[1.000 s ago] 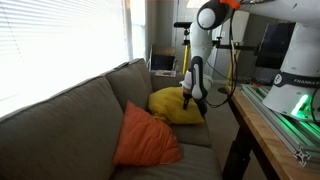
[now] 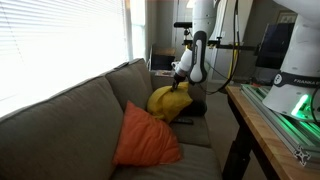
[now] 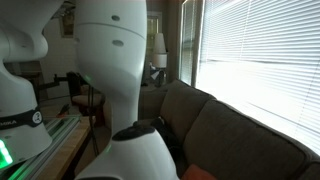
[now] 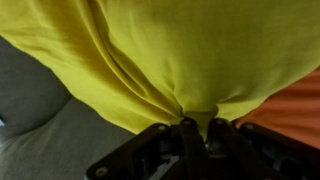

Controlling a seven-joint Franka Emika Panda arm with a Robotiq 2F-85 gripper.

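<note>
A yellow pillow (image 2: 168, 102) hangs bunched at its upper edge from my gripper (image 2: 178, 84), near the far end of the grey couch. In the wrist view the gripper is shut on a pinched fold of the yellow fabric (image 4: 160, 60), with creases running out from the pinch. An orange pillow (image 2: 146, 138) leans on the couch nearer the camera, and a strip of orange (image 4: 295, 112) shows beside the yellow one in the wrist view. In the second exterior view my arm hides the yellow pillow and the fingers.
The grey couch (image 2: 60, 135) runs along the window blinds (image 2: 60, 40). A dark object (image 2: 183, 121) lies on the seat below the yellow pillow. A wooden table (image 2: 265, 130) stands at the right. The near seat has the orange pillow on it.
My gripper has gone up and a little left in the exterior view. The yellow pillow, earlier resting plump on the seat, is now pulled up, uncovering the dark object under it.
</note>
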